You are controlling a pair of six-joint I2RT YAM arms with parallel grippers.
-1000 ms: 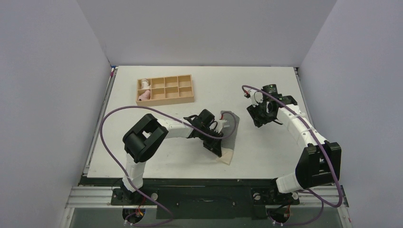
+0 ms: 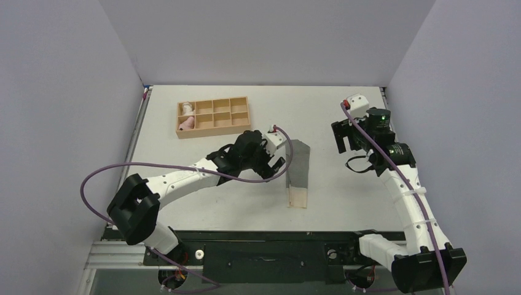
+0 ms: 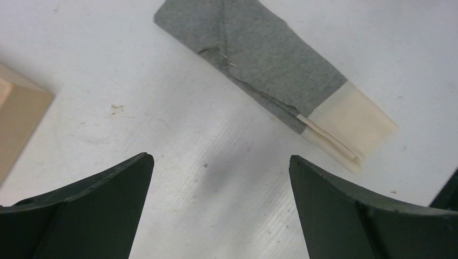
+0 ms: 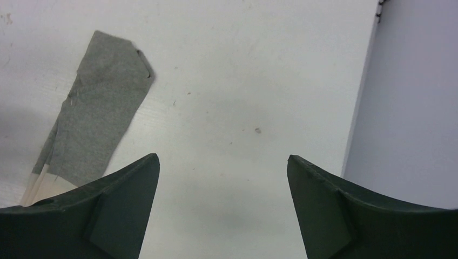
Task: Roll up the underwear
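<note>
The underwear (image 2: 298, 166) lies on the table as a long folded grey strip with a cream band at its near end; the left wrist view shows it (image 3: 281, 65) with a doubled edge, and the right wrist view shows it (image 4: 102, 102) too. My left gripper (image 2: 274, 170) is raised just left of it, open and empty. My right gripper (image 2: 340, 140) hangs open above the table, right of the strip and toward the back, with nothing between its fingers.
A wooden compartment box (image 2: 221, 131) with pink and white items sits at the back left. Walls border the table (image 2: 332, 203) on the sides and back. The centre back and front right are clear.
Both grippers have risen; the left moved back, the right back and rightward, and both look more widely open. The underwear's cream end has straightened.
</note>
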